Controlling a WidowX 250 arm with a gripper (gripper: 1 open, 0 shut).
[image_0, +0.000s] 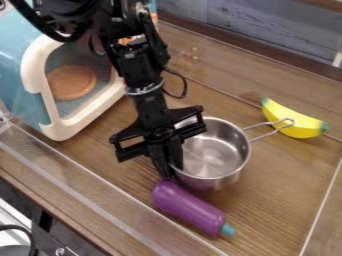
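The black gripper (166, 160) reaches down at the left rim of a steel pot (217, 156) with a long handle to the back right. Its fingertips are low, just above the top end of a purple eggplant (190, 208), which lies on the wooden surface in front of the pot. Whether the fingers are open or shut on anything is hidden by the dark linkage.
A toy banana (291, 120) lies to the right, near the pot handle. A teal and white box (60, 125) with a round tan disc inside stands at the back left. Bare wood (287, 185) spans the right.
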